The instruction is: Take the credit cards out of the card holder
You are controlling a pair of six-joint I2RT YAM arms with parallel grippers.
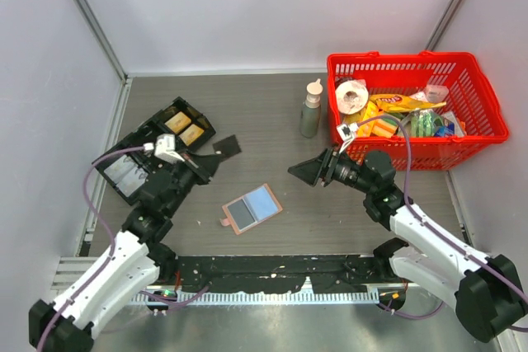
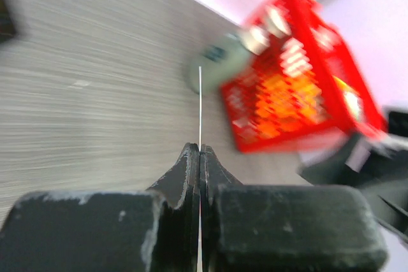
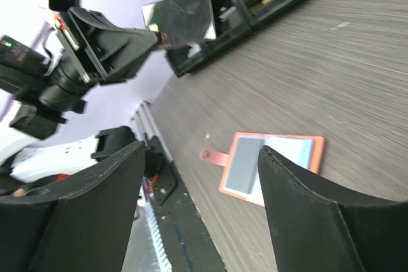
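Observation:
A dark card (image 1: 227,147) is pinched at its edge by my left gripper (image 1: 209,161), which is shut and held above the table. Seen edge-on in the left wrist view, the card (image 2: 200,106) is a thin line rising from the fingertips. Its dark face (image 3: 185,18) shows in the right wrist view. On the table lies the card holder (image 1: 252,208), open flat, with an orange-brown border, a grey side and a light blue side. My right gripper (image 1: 309,172) is open and empty, to the right of and beyond the holder.
A black compartment tray (image 1: 140,128) with two tan items stands at the left, close to the left arm. A grey-green bottle (image 1: 310,110) and a red basket (image 1: 412,150) full of goods stand at the back right. The table between the holder and the bottle is clear.

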